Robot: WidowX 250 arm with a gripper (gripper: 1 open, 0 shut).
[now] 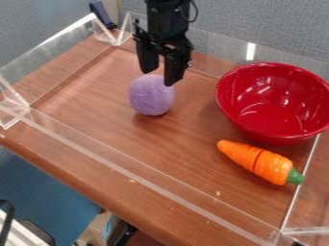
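My black gripper (162, 67) hangs open above and slightly behind a purple ball (150, 96), its two fingers apart with nothing visible between them. The ball rests on the wooden table (129, 154), left of a red bowl (270, 101). An orange toy carrot (257, 161) with a green tip lies in front of the bowl at the right.
Clear plastic walls border the table on the left, back and right. The wood left of and in front of the ball is bare. The bowl stands close to the back right corner.
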